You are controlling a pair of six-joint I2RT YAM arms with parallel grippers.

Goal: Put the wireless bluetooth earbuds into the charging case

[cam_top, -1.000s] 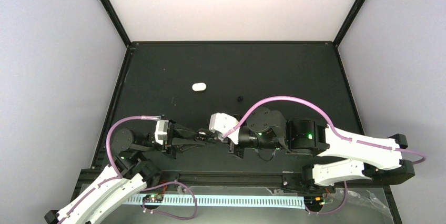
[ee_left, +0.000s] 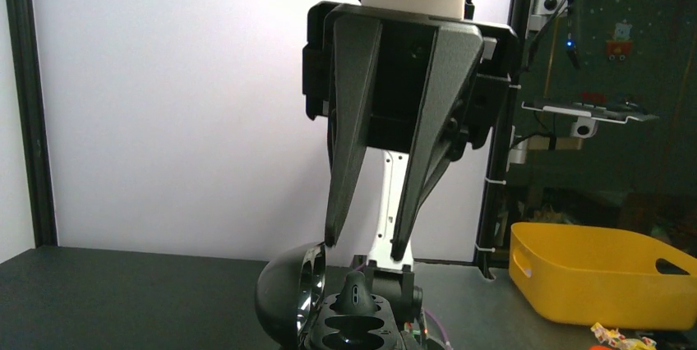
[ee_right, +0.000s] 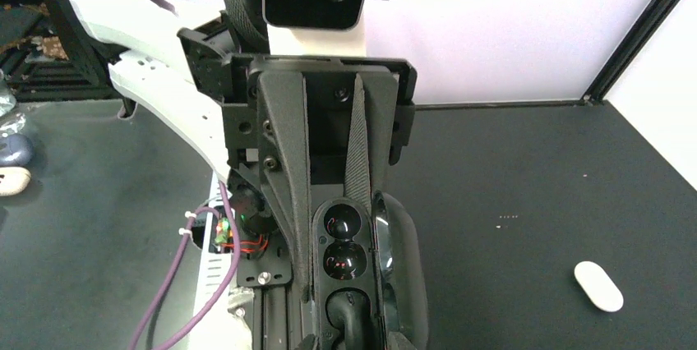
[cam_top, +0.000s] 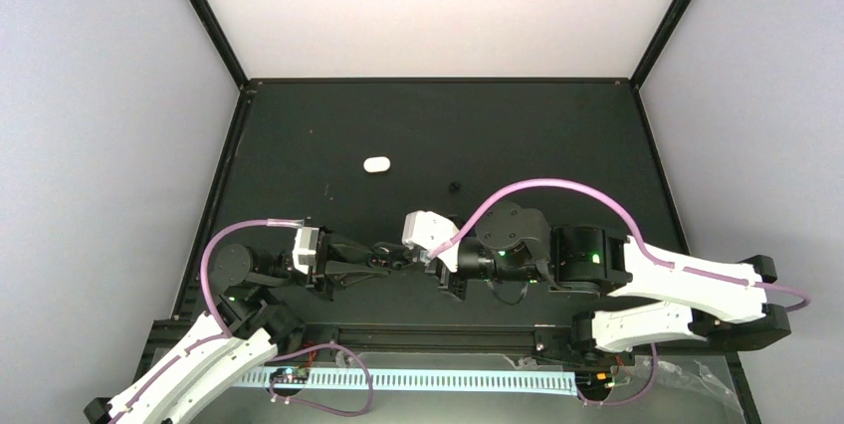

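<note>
The black charging case [ee_left: 289, 292] is open, lid upright, held low in my left gripper [cam_top: 383, 265], shut on it. One dark earbud sits in the case; the other wells [ee_right: 344, 261] look empty in the right wrist view. My right gripper is part open, fingers pointing down just above the case beside the lid, with nothing visible between them. A small black object [cam_top: 454, 186] lies on the mat; it is too small to identify.
A white oval object [cam_top: 376, 164] lies on the mat behind the arms. The back of the mat is otherwise clear. A yellow basket [ee_left: 603, 284] stands beyond the workspace in the left wrist view.
My right arm has shifted slightly to the right and back in the top view. My left arm and the white object have stayed in place.
</note>
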